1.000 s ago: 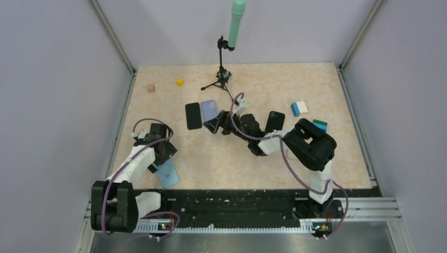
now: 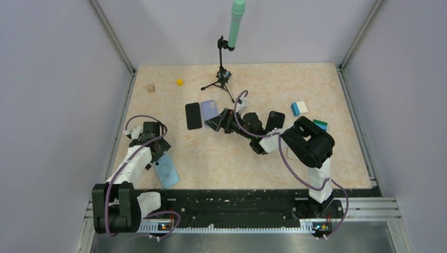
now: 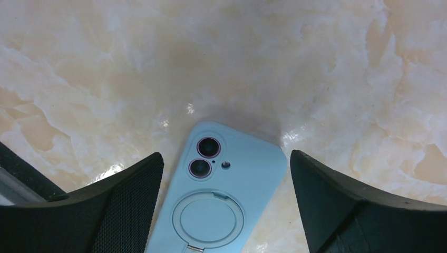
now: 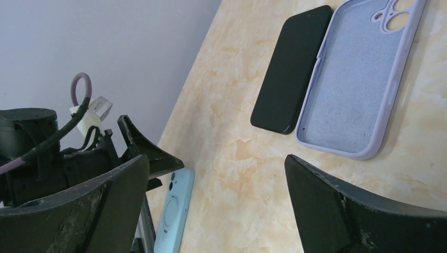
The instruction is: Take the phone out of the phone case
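A light-blue phone case with a ring on its back lies at the table's front left, camera end away from the front edge. Close above that end is my left gripper, open, its fingers either side of the case without gripping it. A black phone lies flat, and right beside it rests an empty lavender case, inner side up. My right gripper stands open with nothing between its fingers, near the front end of the lavender case.
A black tripod stands behind the lavender case. Another dark phone lies beyond my right arm, with a blue-and-white block farther right. Two small blocks, yellow and tan, sit at the back left. The middle front is clear.
My left gripper has shifted slightly left and back, uncovering more of the blue case's camera end. The right gripper has moved very slightly right. The phones and cases lie where they were.
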